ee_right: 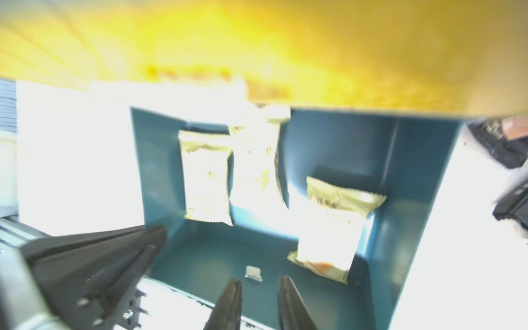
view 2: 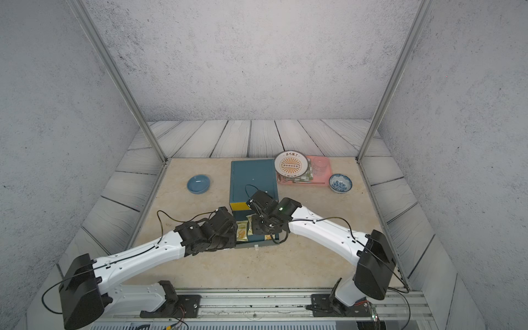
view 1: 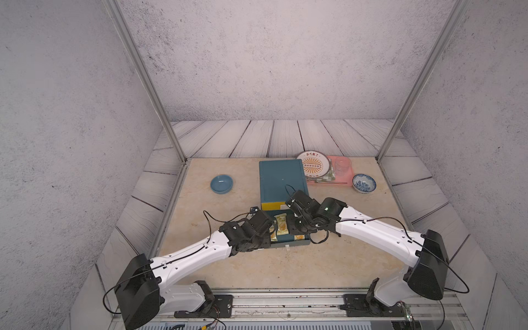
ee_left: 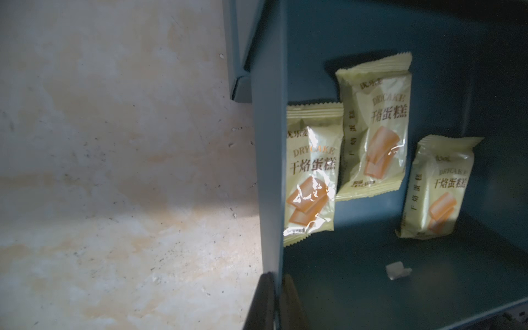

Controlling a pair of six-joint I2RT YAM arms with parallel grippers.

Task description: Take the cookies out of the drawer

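Three pale yellow cookie packets lie in the pulled-out teal drawer point(ee_left: 341, 258): one against its left wall point(ee_left: 311, 165), a middle packet point(ee_left: 375, 126) touching that one, and a third packet point(ee_left: 437, 187) apart on the right. My left gripper is shut on the drawer's thin left wall, a finger on either side. In the right wrist view, my right gripper hangs over the drawer's front part, partly open, with nothing between its fingertips. Glare washes out the packets there, and both top views hide much of the drawer behind the arms.
The teal cabinet point(view 1: 281, 178) stands behind the drawer. Dark wrapped packets point(ee_right: 497, 145) lie on the table right of it. A blue bowl point(view 1: 221, 184), a plate point(view 1: 313, 164), a pink tray point(view 1: 343, 178) and a patterned bowl point(view 1: 363, 183) sit farther back. The front table is clear.
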